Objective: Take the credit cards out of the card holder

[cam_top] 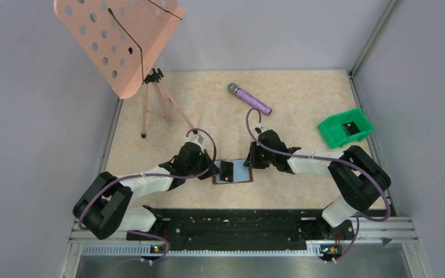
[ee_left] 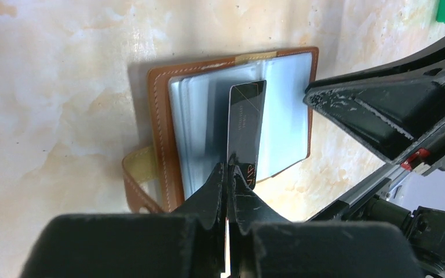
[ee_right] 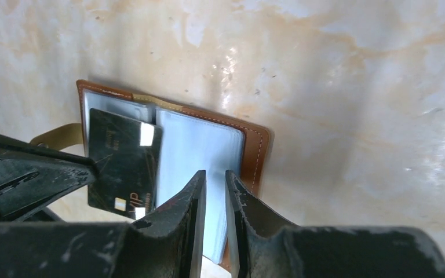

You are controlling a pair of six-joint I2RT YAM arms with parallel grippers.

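Observation:
The brown-edged card holder (ee_left: 161, 139) lies spread out with its pale clear sleeves showing. My left gripper is shut on a black card (ee_left: 246, 121), which stands up tilted over the middle of the holder. Seen from the right wrist, the same card (ee_right: 113, 168) is clear of the right-hand sleeve (ee_right: 194, 142), its face showing. My right gripper is slightly open, its fingertips close together over that sleeve near the holder's right edge. Whether the tips touch the sleeve, I cannot tell.
A green box (cam_top: 330, 136) with a dark flat item inside stands at the right. A purple microphone (cam_top: 252, 100) lies at the back, and a tripod (cam_top: 156, 95) at the back left. The table between the microphone and the green box is bare.

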